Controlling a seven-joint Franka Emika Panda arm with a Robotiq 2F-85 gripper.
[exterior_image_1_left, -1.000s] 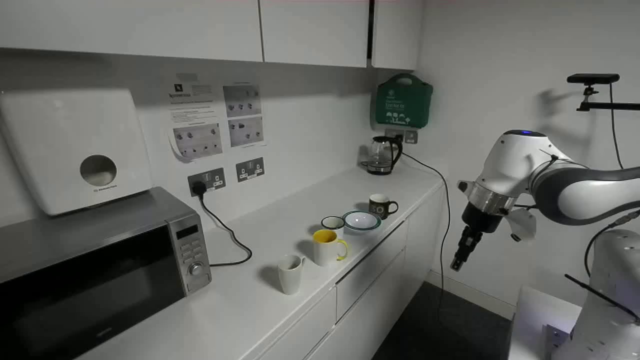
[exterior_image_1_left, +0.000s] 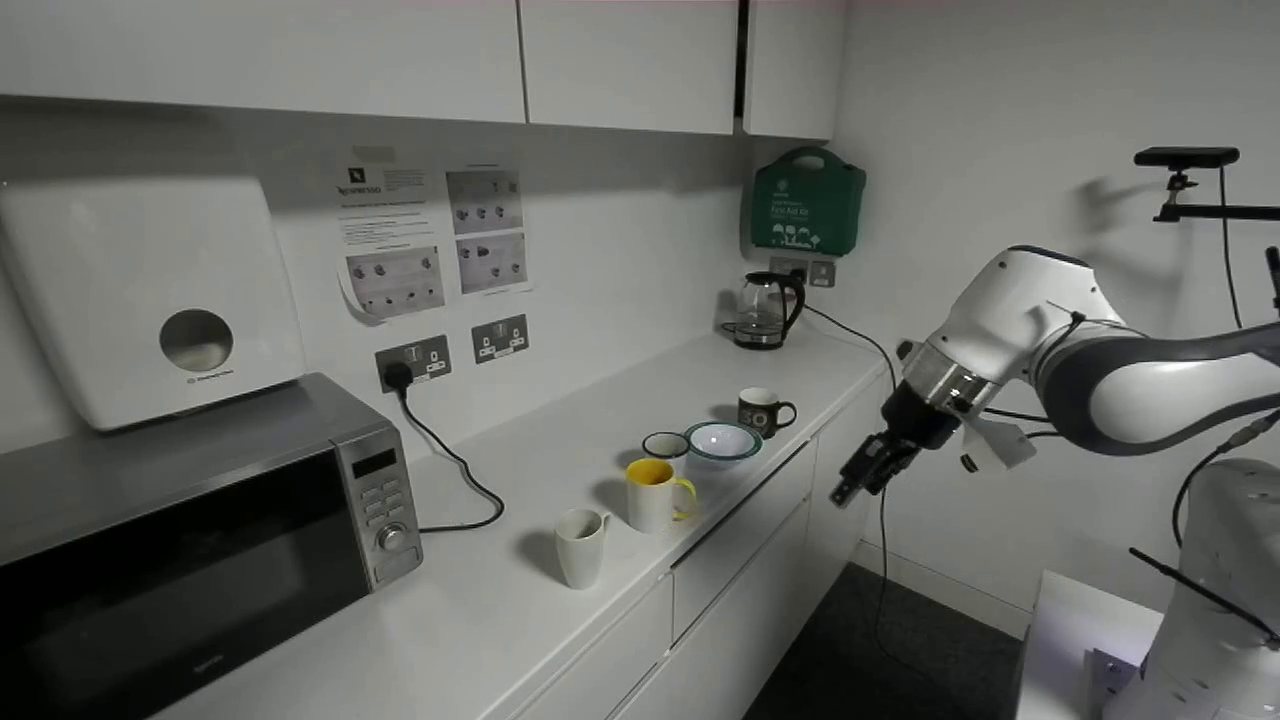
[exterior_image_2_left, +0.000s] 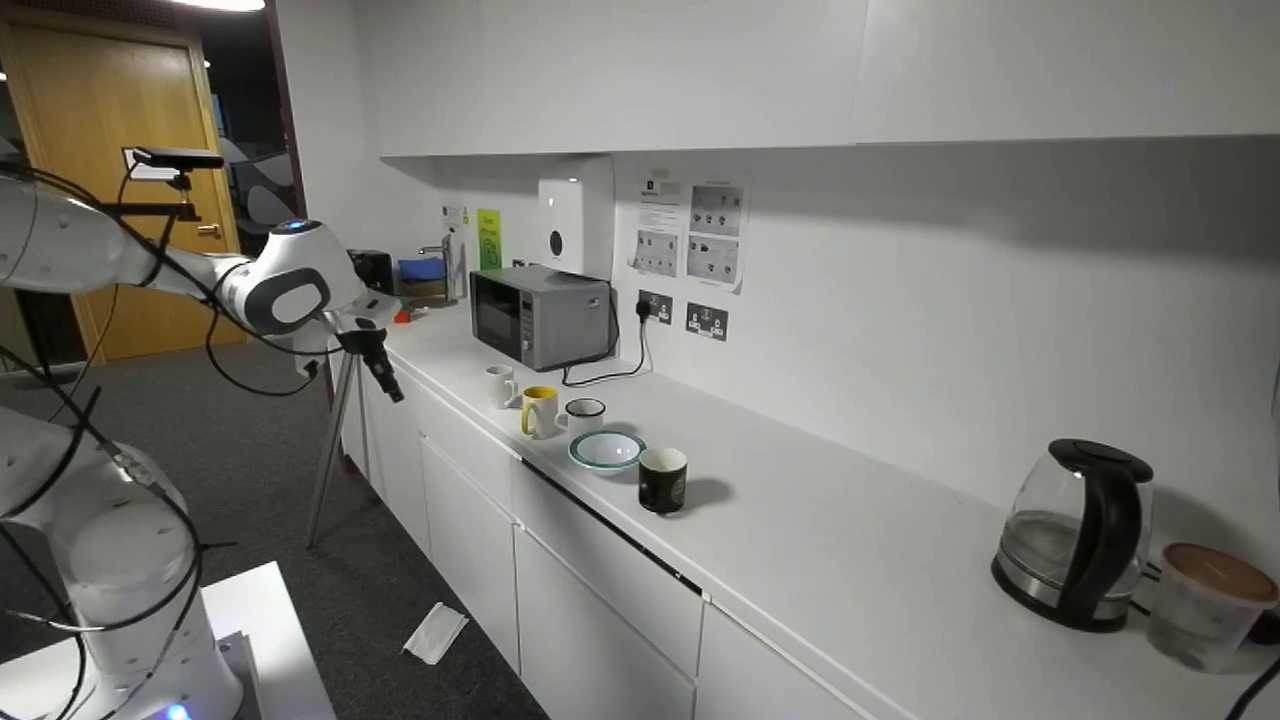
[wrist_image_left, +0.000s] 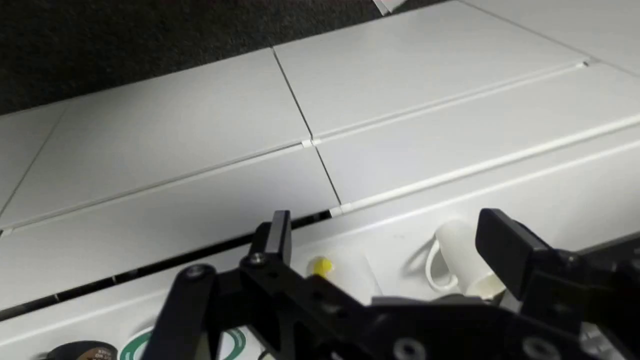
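My gripper is open and empty, its two dark fingers wide apart. In exterior view 1 the gripper (exterior_image_1_left: 843, 496) hangs in the air on the floor side, clear of the counter's front edge. Along the counter stand a plain white mug (exterior_image_1_left: 581, 550), a white mug with yellow inside (exterior_image_1_left: 651, 498), a dark-rimmed white mug (exterior_image_1_left: 666, 445), a green-rimmed bowl (exterior_image_1_left: 725, 442) and a black mug (exterior_image_1_left: 758, 414). Through the wrist view's fingers I see the plain white mug (wrist_image_left: 459, 252) at right and the yellow-lined mug (wrist_image_left: 345, 273), partly covered by the gripper.
A microwave (exterior_image_1_left: 204, 504) takes up one end of the counter (exterior_image_2_left: 816, 528); a glass kettle (exterior_image_2_left: 1071, 534) stands toward the other. Bare counter lies between the black mug and the kettle. One drawer (exterior_image_2_left: 600, 558) has a dark gap along its top.
The arm has swung toward the counter, and the gripper is a little higher and tilted more forward. Mugs and bowl stay where they were.
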